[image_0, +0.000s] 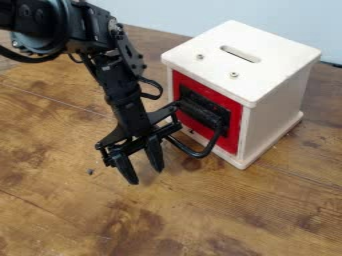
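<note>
My black gripper (142, 162) points down at the wooden floor, left of a white wooden box (274, 95) with a slot and screws on top. Its two fingers stand apart with nothing visible between them. The box's red front (230, 148) carries a black panel with a black looped handle, which sits just right of my gripper; whether they touch I cannot tell.
The wooden surface (94, 220) is clear in front and to the left. A pale wall runs along the back.
</note>
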